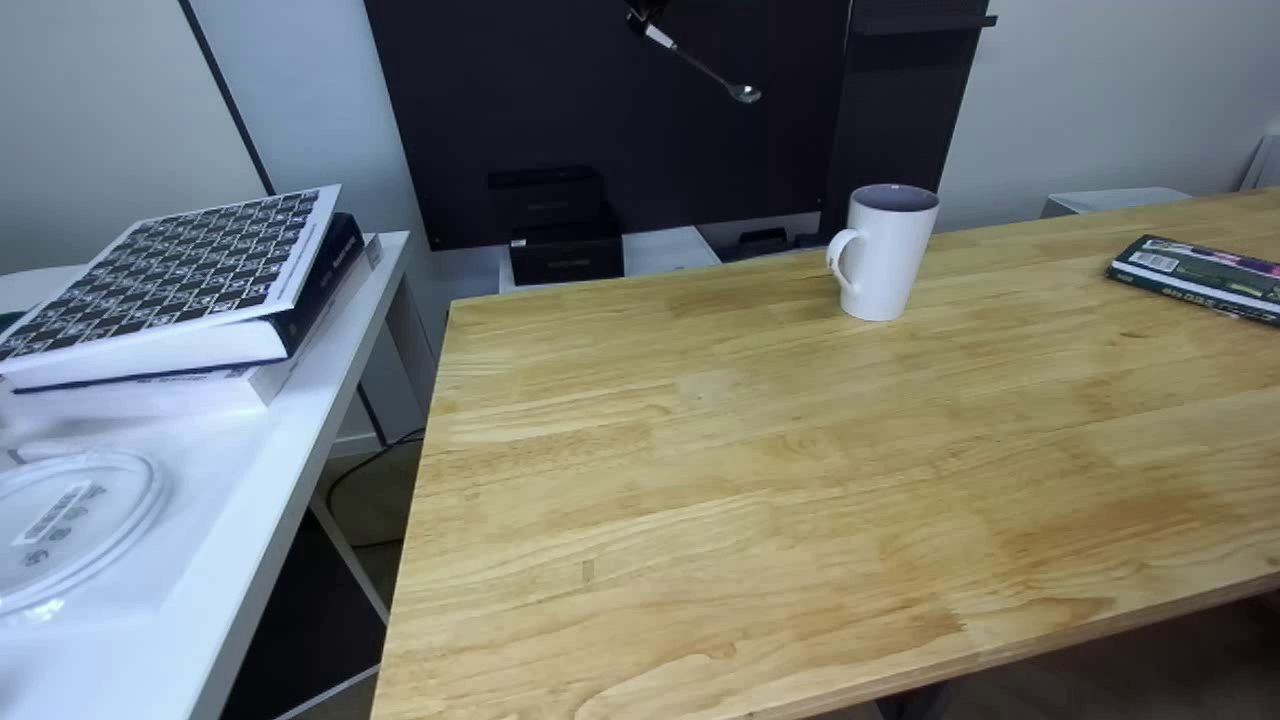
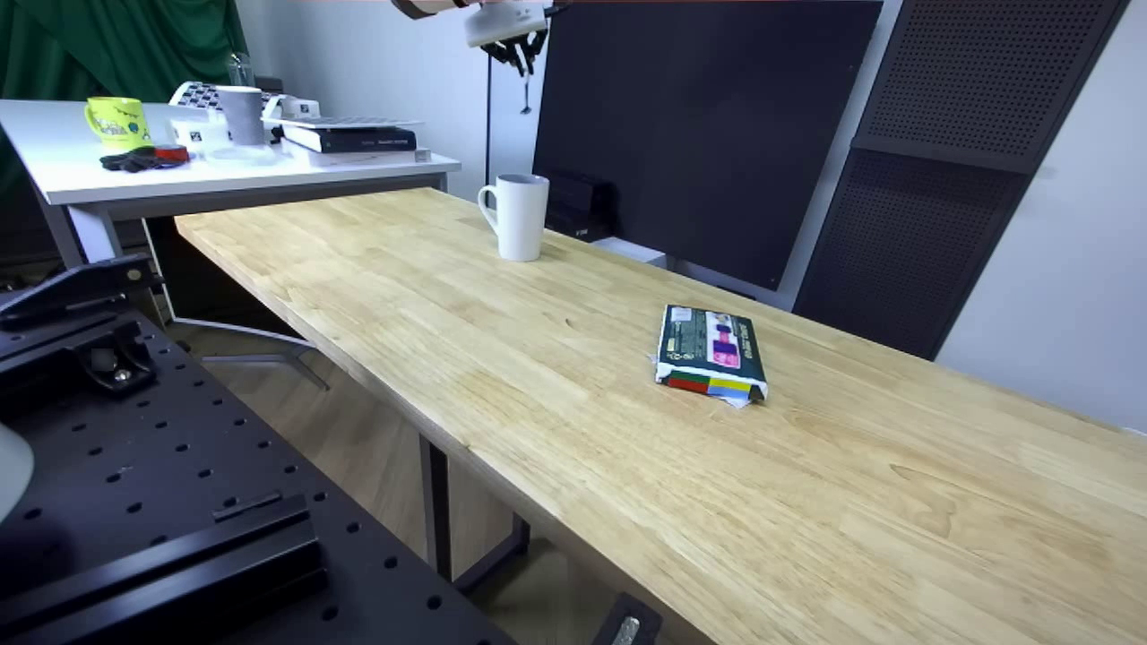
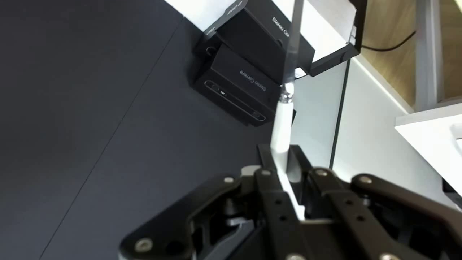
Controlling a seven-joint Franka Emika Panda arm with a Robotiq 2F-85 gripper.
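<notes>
In the wrist view my gripper is shut on the white handle of a spoon [image 3: 282,123], whose metal shank runs up out of the frame. Exterior view 1 shows the spoon [image 1: 716,74] slanting down to the right, high above the table's back edge, its bowl end free in the air. Only a bit of the gripper [image 1: 644,17] shows at that frame's top. A tall white mug [image 1: 885,254] with a grey inside stands upright on the wooden table, below and to the right of the spoon. In exterior view 2 the spoon [image 2: 527,97] hangs above and behind the mug [image 2: 521,219].
A dark green box [image 2: 710,349] lies on the wooden table [image 1: 720,480], well apart from the mug. Stacked books [image 1: 180,282] lie on the white side table. Behind stand a dark panel [image 1: 504,96] and black camera boxes [image 3: 242,82]. Most of the wooden tabletop is clear.
</notes>
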